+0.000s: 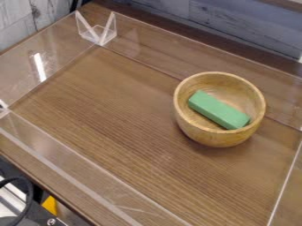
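A wooden bowl (200, 132) stands on the right side of the wooden table, with a green rectangular block (218, 109) lying inside it, tilted diagonally. At the lower left corner, a black and white piece of the robot (14, 199) shows partly; no fingertips can be made out.
The wooden tabletop (112, 132) is mostly clear across its middle and left. Clear plastic pieces stand along the left edge and at the back left. A dark gap with something yellow lies beyond the lower left edge, and a wall runs along the back.
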